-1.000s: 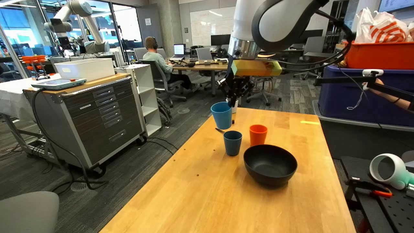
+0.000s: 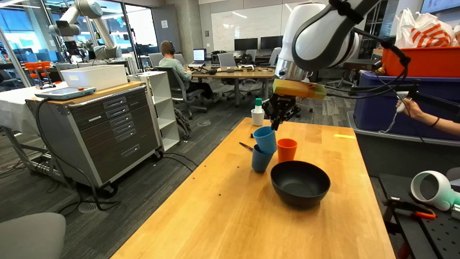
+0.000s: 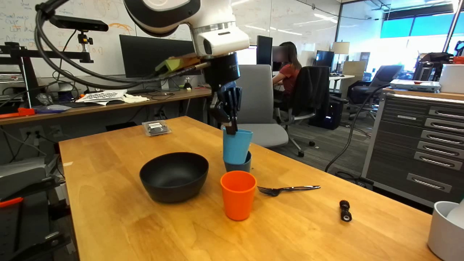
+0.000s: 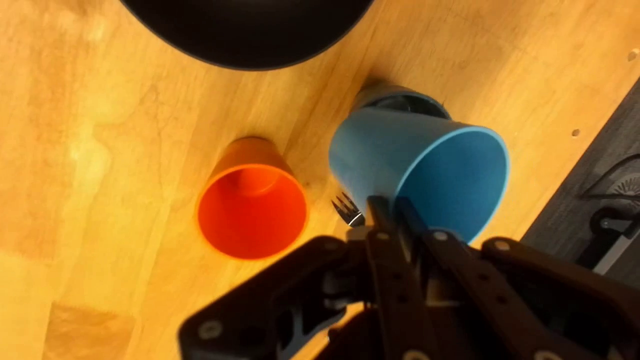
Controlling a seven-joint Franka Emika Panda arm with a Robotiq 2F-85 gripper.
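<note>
My gripper is shut on the rim of a light blue cup [image 4: 384, 150], which it holds tilted. Below that cup stands a darker blue-grey cup [image 2: 261, 161] on the table, leaning slightly in exterior view 1. The light blue cup's base is at the darker cup's mouth and covers much of it; how far inside it reaches, I cannot tell. An orange cup [image 3: 239, 195] stands upright and empty beside them. In the wrist view the darker cup [image 4: 399, 99] shows only in part, behind the held one.
A black bowl [image 2: 300, 183] sits close to the cups. A fork [image 3: 287, 189] and a small black object [image 3: 345, 211] lie on the table. At the far end is a white cup [image 2: 257, 117] with a green-capped bottle. The table's near part is clear.
The gripper has carried the light blue cup right and down in exterior view 1, from above and behind the darker cup to its mouth. The darker cup now leans slightly.
</note>
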